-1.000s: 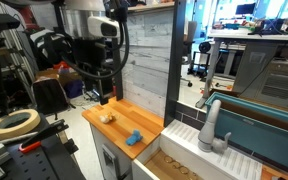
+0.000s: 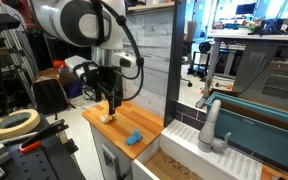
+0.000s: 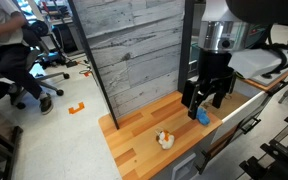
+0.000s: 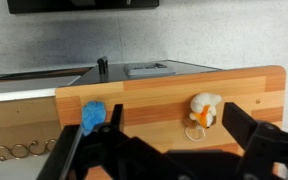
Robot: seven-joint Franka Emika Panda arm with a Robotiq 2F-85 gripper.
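On the wooden counter lies a small white plush toy (image 4: 206,105) with an orange patch and a loop; in exterior view 2 the toy (image 3: 165,138) sits near the counter's front. A crumpled blue cloth (image 4: 92,116) lies apart from it, towards the drawer; exterior view 1 shows the cloth (image 2: 134,137) too. My gripper hangs above the counter, its two black fingers spread wide with the toy seen between them. From the side, the gripper (image 3: 203,100) is above the surface, and the cloth shows beyond its fingers.
An open drawer (image 2: 171,172) borders the counter, with metal rings inside. A grey tap (image 2: 211,125) stands by the blue sink (image 2: 249,130). The plank wall (image 3: 139,65) closes the counter's back. Bare wood (image 4: 149,98) separates toy and cloth.
My arm has come lower and moved slightly right in exterior view 1, bringing the gripper closer to the counter. Toy and cloth have stayed in place.
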